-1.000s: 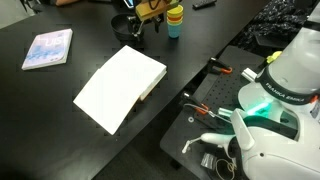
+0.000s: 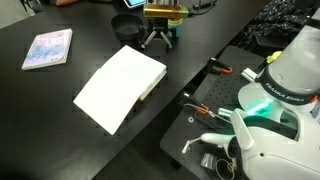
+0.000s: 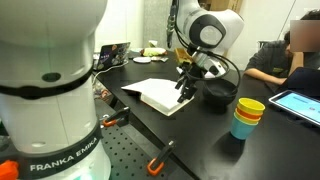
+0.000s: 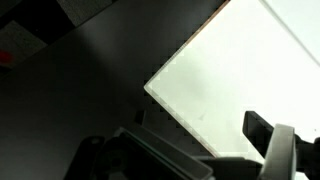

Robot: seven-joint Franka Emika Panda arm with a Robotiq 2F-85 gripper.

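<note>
An open book [image 2: 120, 85] with blank white pages lies on the dark table, its thickness showing along the right edge. Beyond its far right corner, my gripper [image 2: 157, 41] points downward with its fingers spread and nothing held. In the second exterior view the gripper [image 3: 188, 88] is near the book [image 3: 168, 97]. From the wrist, a pale page or cover [image 4: 225, 75] fills the upper right, one corner pointing left; the open gripper shows at the bottom edge. Contact with the book cannot be made out.
A black bowl [image 3: 220, 92] stands close beside the gripper. Stacked yellow and blue cups [image 3: 246, 118] and a tablet [image 3: 299, 107] lie farther off. A pastel-covered book [image 2: 48, 47] rests at the far left. Cables and tools [image 2: 215, 140] clutter the near side; the left table is clear except for the pastel-covered book.
My gripper has moved right and nearer the camera in the first exterior view, away from the bowl, and now covers part of the cups. The open book has stayed put.
</note>
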